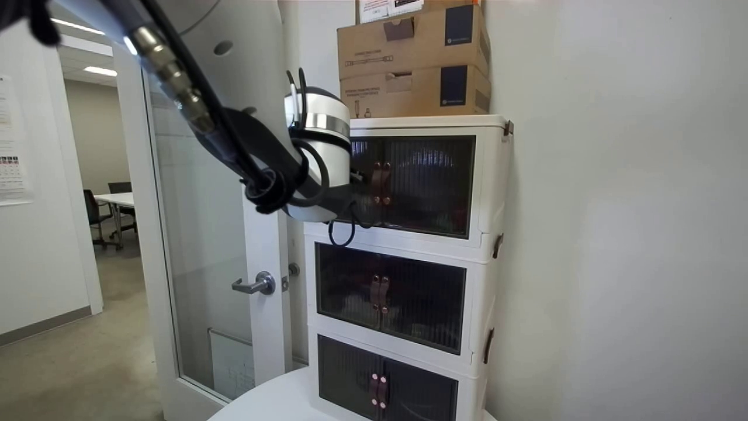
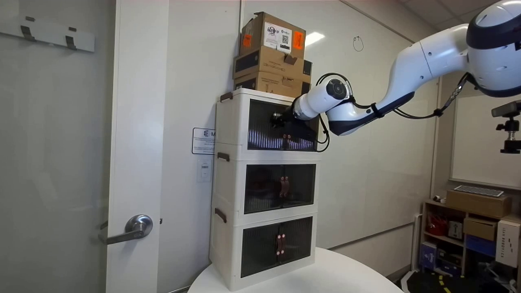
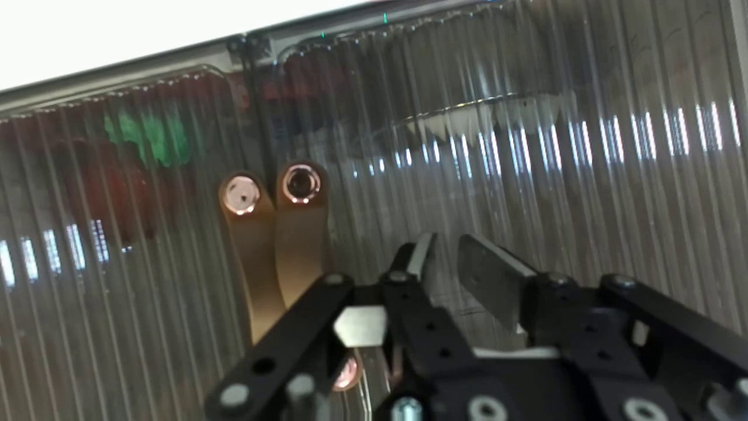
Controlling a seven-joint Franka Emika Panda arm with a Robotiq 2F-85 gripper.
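Observation:
My gripper faces the ribbed dark doors of the top cabinet. In the wrist view, its fingertips stand a narrow gap apart, with only door panel visible between them. Two brown leather door handles (image 3: 301, 238) with copper rivets lie left of the fingers, their lower parts hidden behind the gripper. Exterior view 2 has the gripper (image 2: 276, 119) close before the top cabinet (image 2: 259, 105), at its left door; contact cannot be judged. From exterior view 1, the wrist covers most of the gripper. Both top doors look closed.
Two more cabinets, middle (image 2: 263, 188) and bottom (image 2: 263, 249), stack beneath on a white round table (image 2: 322, 278). Cardboard boxes (image 1: 414, 52) sit on top. A glass door with a lever handle (image 1: 256, 283) stands to the left. Red and green items (image 3: 151, 137) show dimly through the panel.

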